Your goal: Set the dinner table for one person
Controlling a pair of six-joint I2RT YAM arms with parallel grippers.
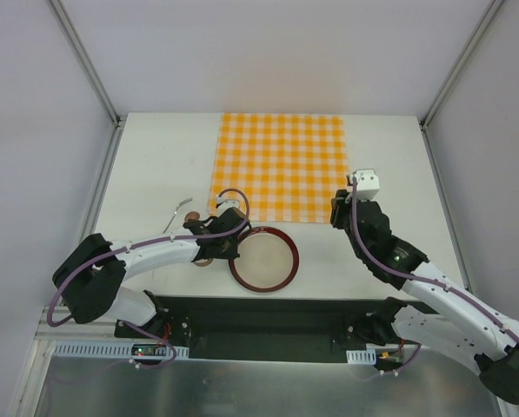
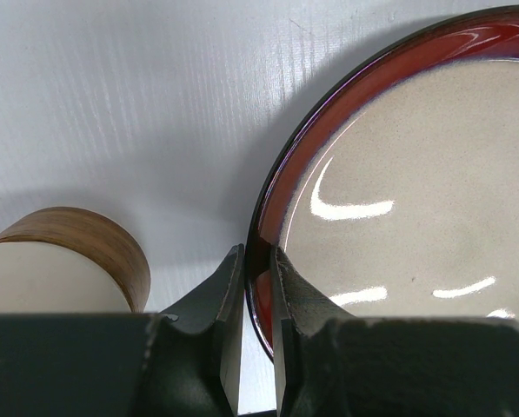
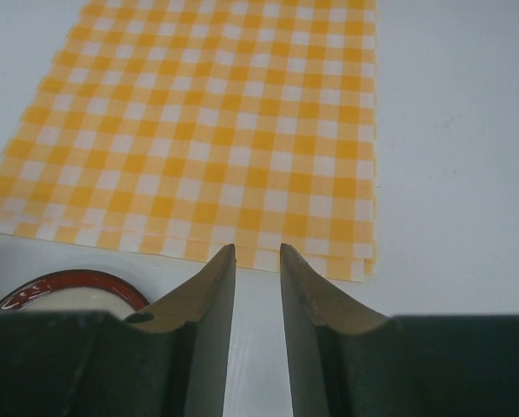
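Observation:
A cream plate with a dark red rim (image 1: 263, 261) lies on the white table, below the orange checked mat (image 1: 278, 161). My left gripper is at the plate's left rim (image 2: 492, 30), its fingertips close together on either side of the rim or just at it; whether it grips is unclear. Beside it is a wooden-sided round item (image 2: 85, 243) with a pale top, partly cut off. My right gripper hangs to the right of the plate, near the mat's corner, fingertips a little apart, nothing between them. A silver utensil (image 1: 176, 213) lies left of the plate.
The table (image 1: 159, 148) is clear at the upper left and along the right side. Walls enclose it at left, back and right. The left arm covers part of the items left of the plate.

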